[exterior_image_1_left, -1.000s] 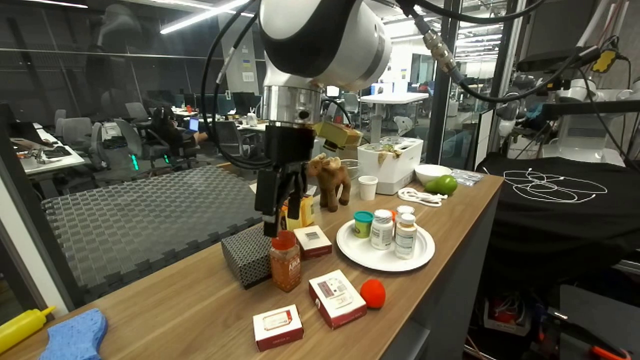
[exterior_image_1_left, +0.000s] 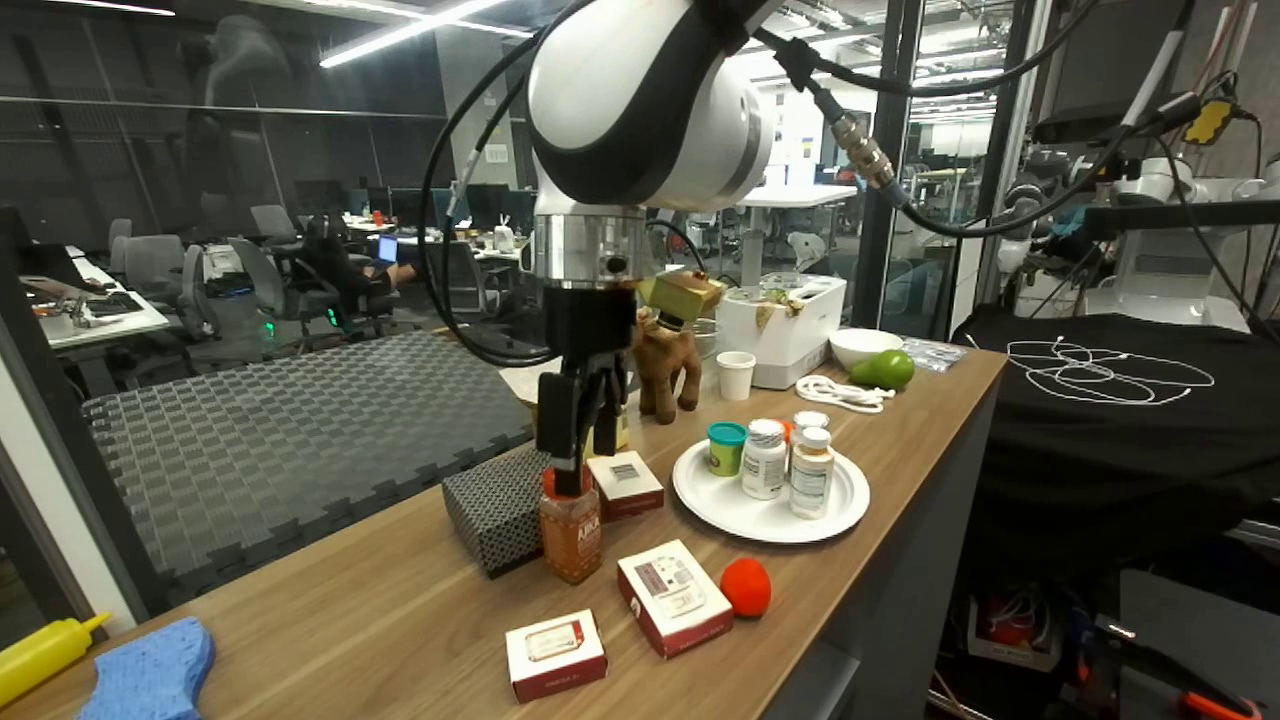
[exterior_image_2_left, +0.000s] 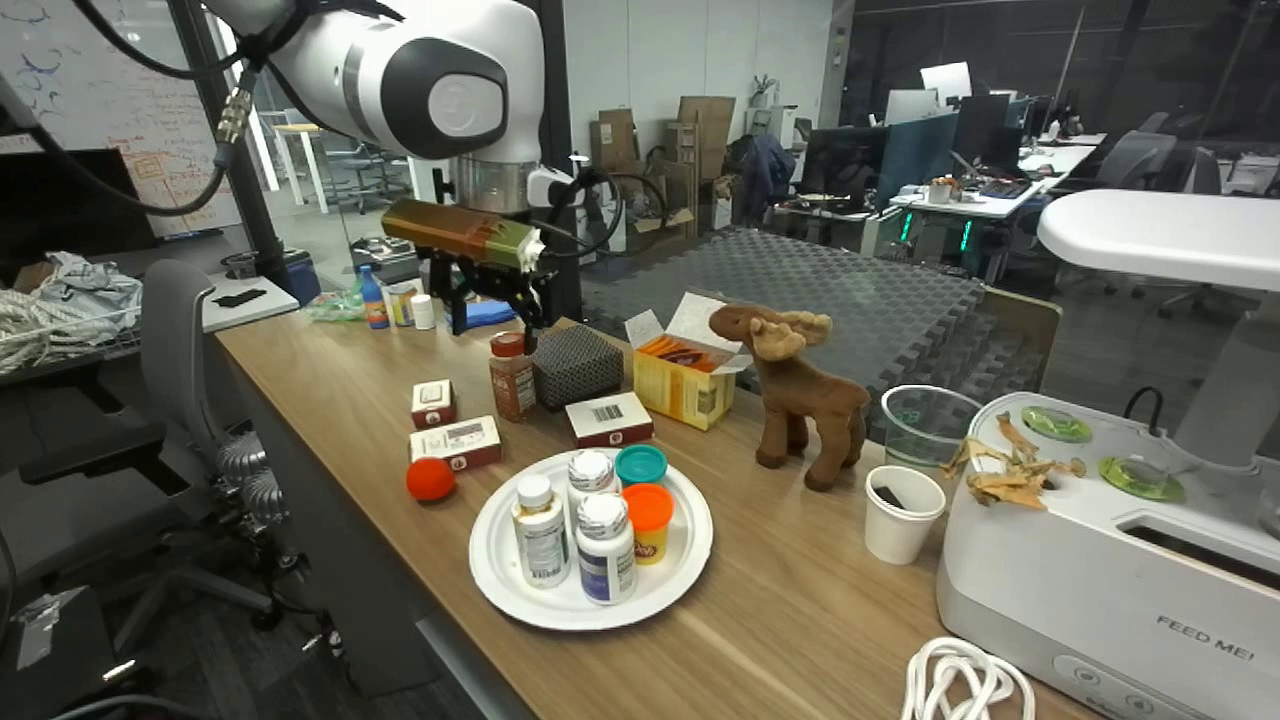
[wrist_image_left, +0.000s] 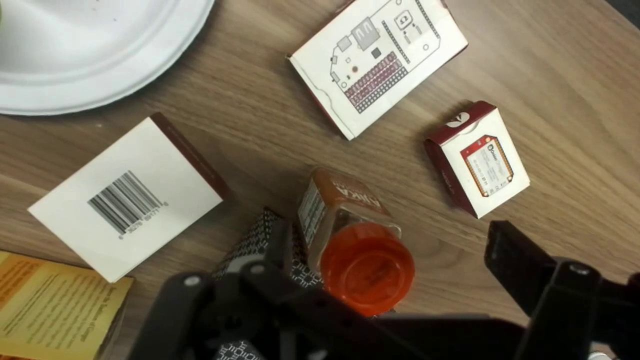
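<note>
My gripper (exterior_image_1_left: 584, 466) points down with its fingers open, just above an orange spice jar with a red lid (exterior_image_1_left: 571, 528). In the wrist view the red lid (wrist_image_left: 368, 268) lies between the two spread fingers, closer to the left one. The jar stands upright on the wooden table. Whether a finger touches the lid cannot be told. In exterior view 2 the gripper (exterior_image_2_left: 498, 326) is over the same jar (exterior_image_2_left: 512, 382).
A dark patterned box (exterior_image_2_left: 578, 365) stands right beside the jar. Around it lie white-and-maroon boxes (exterior_image_1_left: 674, 596) and a red ball (exterior_image_1_left: 746, 587). A white plate (exterior_image_2_left: 504, 594) carries several bottles and tubs. A blue sponge and a yellow bottle lie on the table left of the jar in exterior view 1.
In exterior view 1 the gripper has come slightly down and to the right, so its fingers now overlap the jar's lid. The jar and the other objects have stayed put.
</note>
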